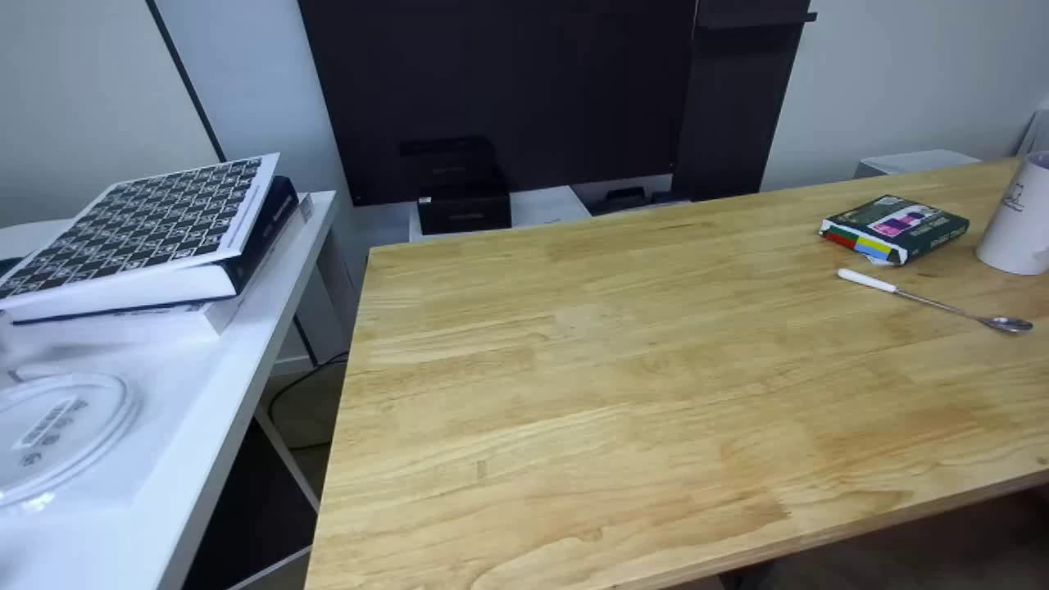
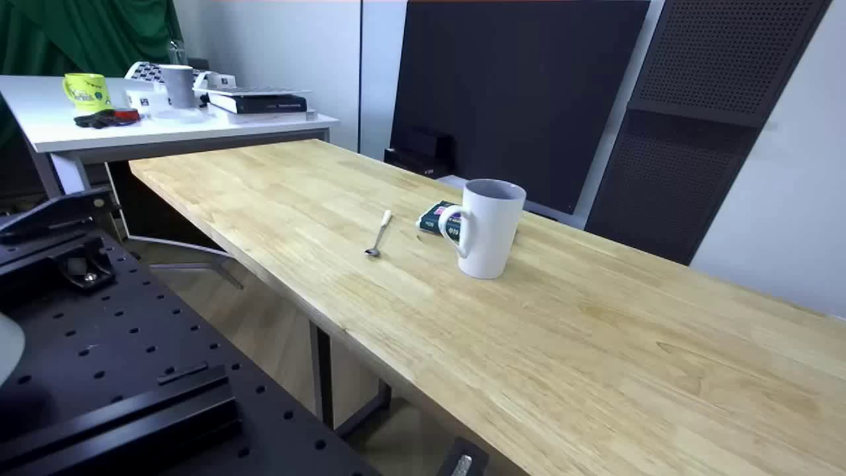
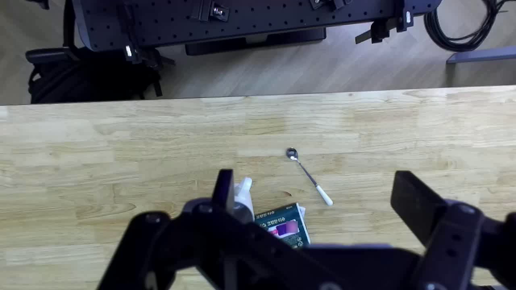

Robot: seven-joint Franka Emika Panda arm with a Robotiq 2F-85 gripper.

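My gripper is open high above the wooden table [image 3: 121, 145], its black fingers spread wide with nothing held between them; neither exterior view includes it. Below, in the wrist view, lies a long metal spoon [image 3: 307, 172] with a white handle. A tall white mug [image 2: 493, 230] stands upright on the table; from the wrist it is partly hidden behind the left finger [image 3: 223, 189]. Beside the mug a dark green tissue pack [image 1: 892, 228] lies flat, its lower part covered by the gripper body in the wrist view.
A white side table [image 2: 238, 133] holds books, a yellow cup [image 2: 87, 92] and other items. Along the table's front, across a gap, runs a black perforated bench [image 3: 271, 17]. Much of the wooden surface is bare on both sides of the objects.
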